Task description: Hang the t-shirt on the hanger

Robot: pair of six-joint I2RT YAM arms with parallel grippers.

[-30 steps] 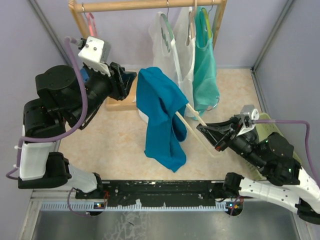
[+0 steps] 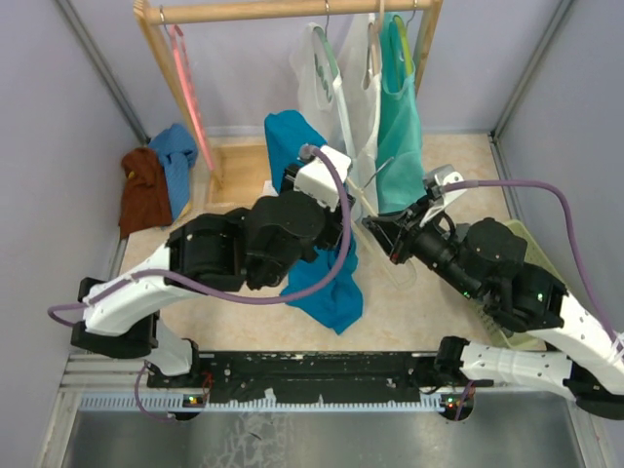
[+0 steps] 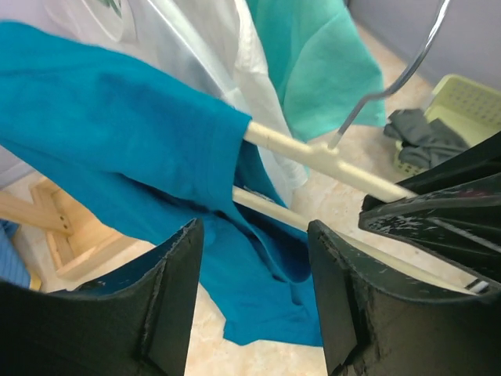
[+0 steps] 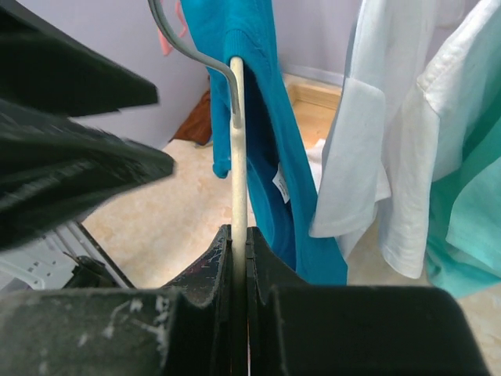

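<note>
The blue t-shirt (image 2: 334, 292) hangs draped over one end of a light wooden hanger (image 4: 238, 180). In the left wrist view, the shirt (image 3: 149, 129) covers the hanger's left part, while the bare arm, lower bar and metal hook (image 3: 399, 82) stick out to the right. My right gripper is shut on the bare hanger arm. Open, with nothing between its fingers, my left gripper faces the shirt and the hanger's lower bar beyond. From above, the left arm covers much of the shirt.
A wooden rack (image 2: 283, 12) at the back holds white garments (image 2: 363, 97), a teal garment (image 2: 398, 146) and an empty pink hanger (image 2: 183, 88). Brown cloth (image 2: 146, 190) and blue cloth (image 2: 175, 156) lie at left. A green basket (image 3: 462, 117) stands at right.
My left gripper has swung right from beside the shirt to over it. The right gripper has shifted a little left and toward the rack, carrying the hanger with it.
</note>
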